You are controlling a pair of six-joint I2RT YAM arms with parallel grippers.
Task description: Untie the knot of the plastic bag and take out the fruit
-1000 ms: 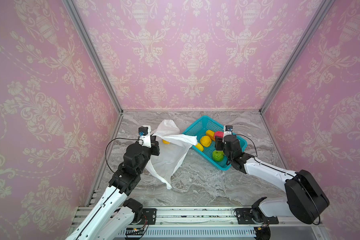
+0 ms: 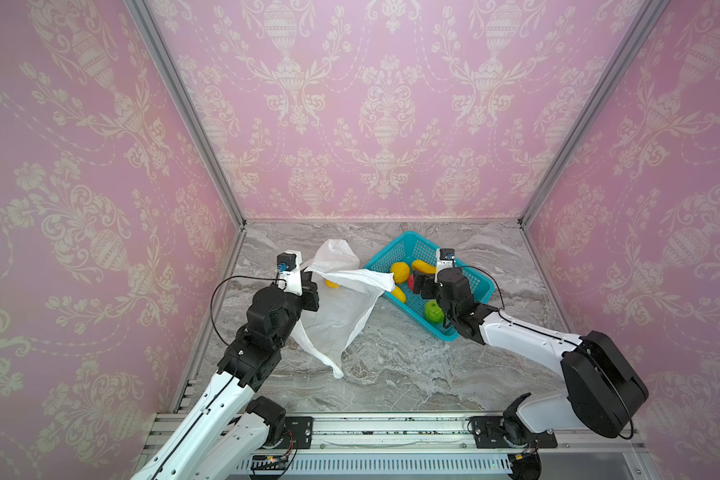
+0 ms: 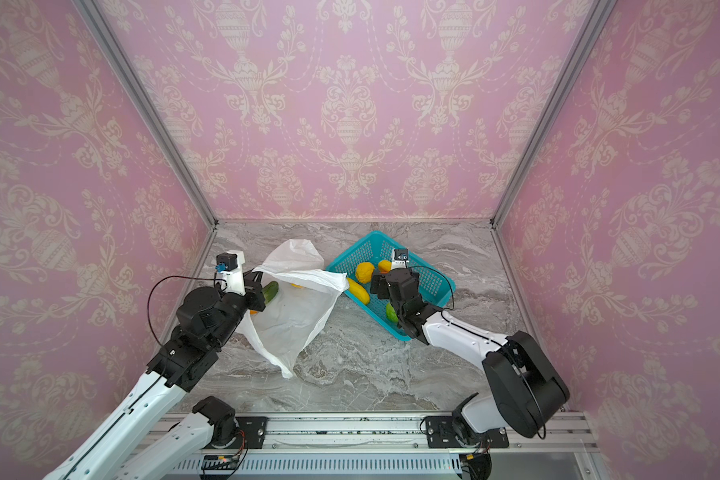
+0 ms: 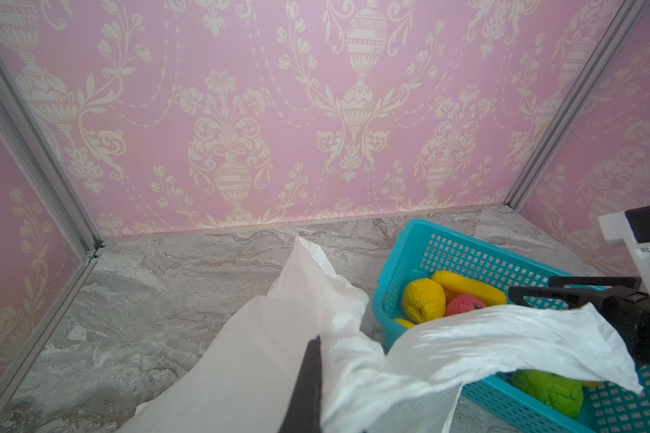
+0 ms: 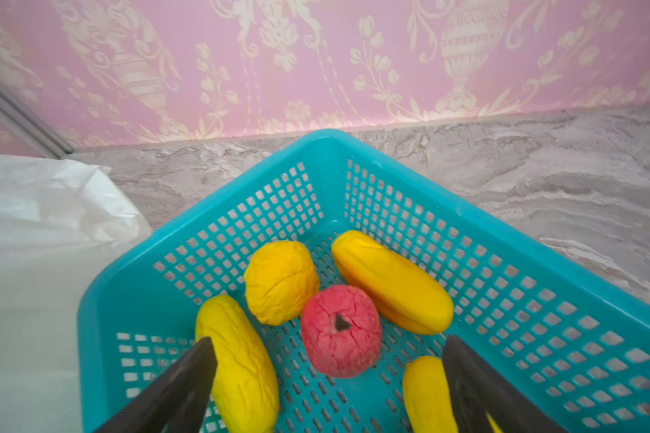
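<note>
The white plastic bag point(image 2: 336, 316) stands open on the left half of the table, its rim lifted. My left gripper point(image 2: 309, 294) is shut on the bag's edge, and folds gather round its dark finger point(image 4: 309, 386). Inside the bag a green cucumber-like item point(image 3: 270, 291) and a yellow fruit point(image 3: 297, 285) show; the rest is hidden. My right gripper is open over the blue basket point(image 5: 325, 144), nothing held. Between and beyond its fingers lie a pink fruit point(image 5: 341, 332), a round yellow fruit point(image 5: 281, 281) and long yellow fruits point(image 5: 393, 281).
A green fruit point(image 2: 433, 312) lies in the basket's front part, close to the right gripper. One bag flap point(image 4: 512, 339) reaches over the basket's left rim. Bare grey tabletop point(image 2: 424, 376) lies in front of both bag and basket.
My right gripper has moved slightly left over the basket. The pink and round yellow fruits have shifted left inside it. The left arm and bag look unchanged.
</note>
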